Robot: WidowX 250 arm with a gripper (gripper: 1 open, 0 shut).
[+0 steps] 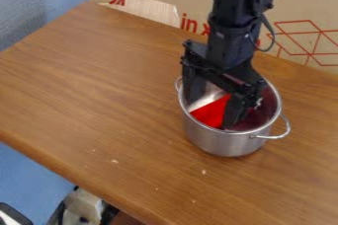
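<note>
A silver metal pot (227, 142) with side handles stands on the wooden table at the right. Inside it lies something red (209, 112), partly hidden. My black gripper (218, 96) reaches down from the top into the pot, its fingers over and within the rim. Whether it is open or shut, and whether anything is between the fingers, I cannot make out.
The table (106, 91) is bare to the left of the pot. A cardboard sheet with red print (306, 27) stands behind the table. Blue floor shows at the lower left beside the table's edge, with some hardware.
</note>
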